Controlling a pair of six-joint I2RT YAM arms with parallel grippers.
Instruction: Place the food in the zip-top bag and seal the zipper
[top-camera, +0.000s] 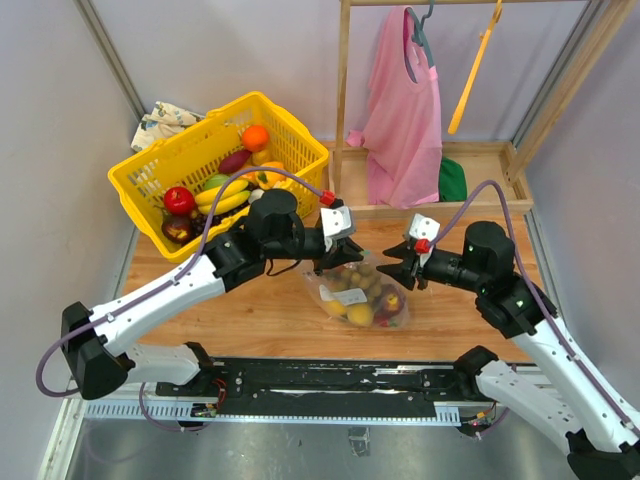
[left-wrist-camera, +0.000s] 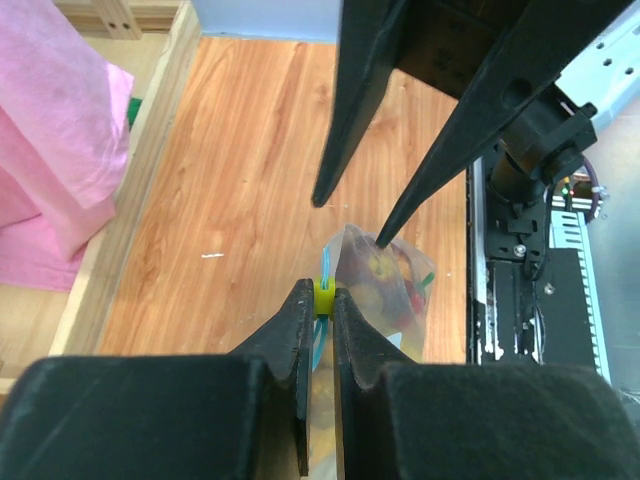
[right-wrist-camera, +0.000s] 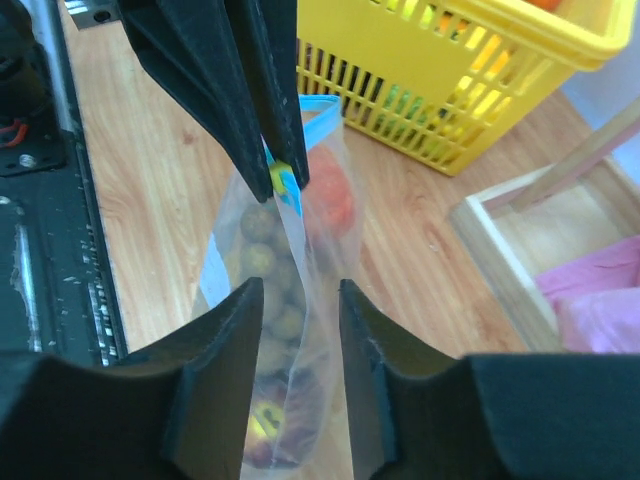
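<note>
The clear bag of food lies on the wooden table, with a white label on it. Several small round pieces and a yellow fruit show through its plastic. My left gripper is shut on the yellow zipper slider, which sits on the blue zip strip at the bag's mouth. In the right wrist view, the bag appears beyond the gap of my right gripper. That gripper stands open, its fingers apart and clear of the slider; whether plastic touches a finger I cannot tell.
A yellow basket of fruit and vegetables stands at the back left. At the back right is a wooden rack with a pink garment and a yellow hanger. Bare tabletop shows left of the bag.
</note>
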